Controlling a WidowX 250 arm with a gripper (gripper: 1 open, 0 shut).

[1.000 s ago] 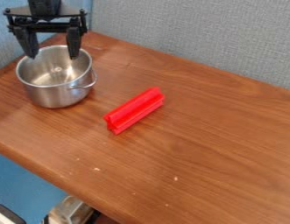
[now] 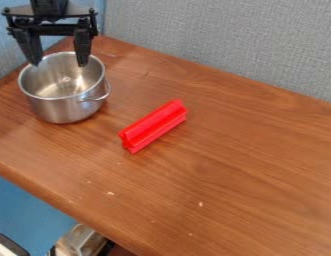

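My black gripper [image 2: 57, 56] is at the top left, open, with its two fingers hanging over the rim of a stainless steel pot [image 2: 65, 103] with a wire handle on its right side. Nothing shows between the fingers. A red elongated object [image 2: 153, 126] lies diagonally on the wooden table, to the right of and slightly nearer than the pot, apart from it.
The wooden table [image 2: 235, 180] is clear across its right and front. A grey textured wall [image 2: 221, 35] runs along the back. At the bottom left edge sit a metal fitting [image 2: 82, 240] and black parts beside a blue surface.
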